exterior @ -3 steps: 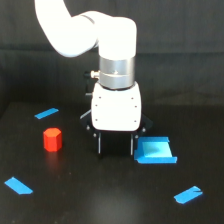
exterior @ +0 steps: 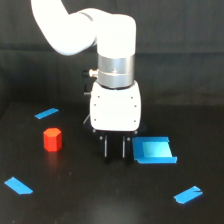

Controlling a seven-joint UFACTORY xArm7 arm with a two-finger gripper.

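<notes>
My gripper point(exterior: 115, 156) points straight down over the dark table, left of a light-blue open box point(exterior: 155, 150). Its thin dark fingers stand apart, with a narrow gap between them and nothing seen in it. Against the black background the fingertips are hard to make out. Well to the left, a red block point(exterior: 52, 139) rests on the table, clear of the gripper.
Blue strips mark the table at the back left point(exterior: 47, 113), the front left point(exterior: 18, 186) and the front right point(exterior: 188, 195). The front middle of the table looks bare.
The two fingers have drawn closer together, leaving a narrower gap. The arm has barely moved; the red block and the blue box are where they were.
</notes>
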